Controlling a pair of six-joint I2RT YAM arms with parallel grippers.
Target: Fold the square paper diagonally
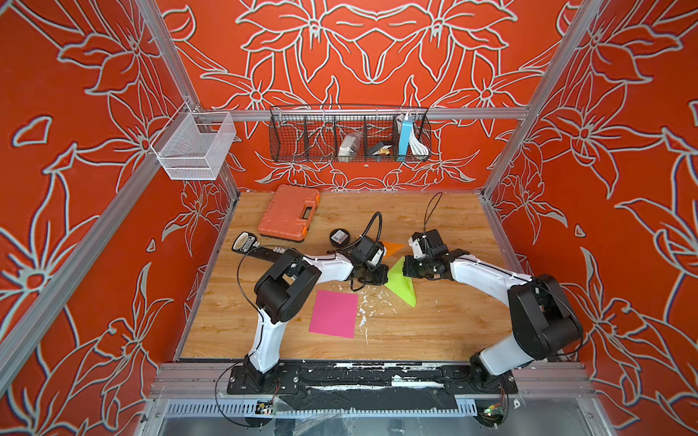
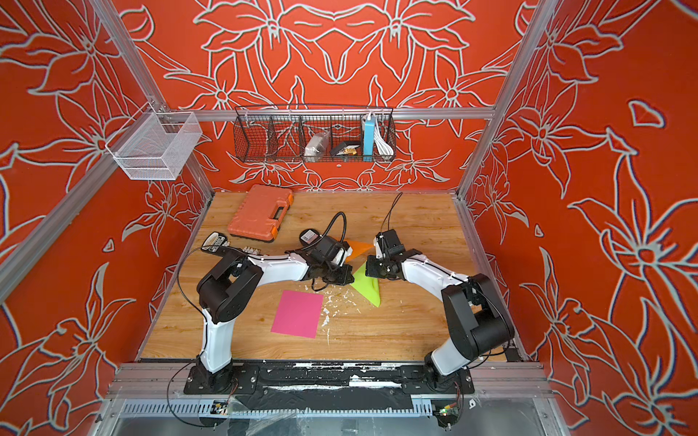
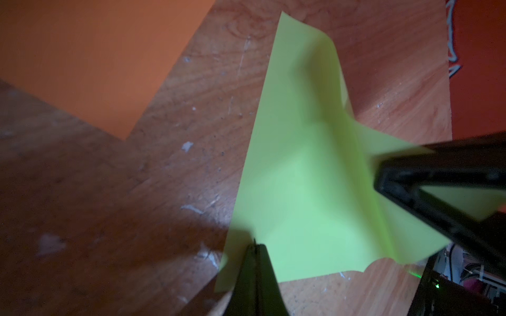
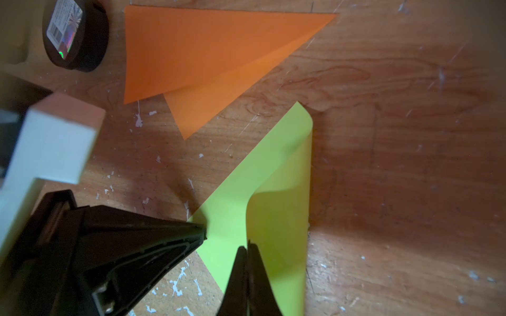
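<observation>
The lime green paper (image 1: pixel 400 283) lies at the middle of the table, its right side lifted and curled over toward the left. In the left wrist view, my left gripper is shut, its tips on or just over the flat paper (image 3: pixel 295 210) near its left corner. My right gripper is shut on the raised flap (image 4: pixel 282 210), whose edge runs into its fingertips. The left gripper's black fingers (image 4: pixel 158 231) show beside the paper in the right wrist view. The pinched part of the flap is mostly hidden by the right fingers.
An orange paper (image 4: pixel 200 52), folded over, lies behind the green one, near a black tape roll (image 4: pixel 79 36). A pink square (image 1: pixel 333 314) lies front left. An orange case (image 1: pixel 289 212) stands back left. The right front is clear.
</observation>
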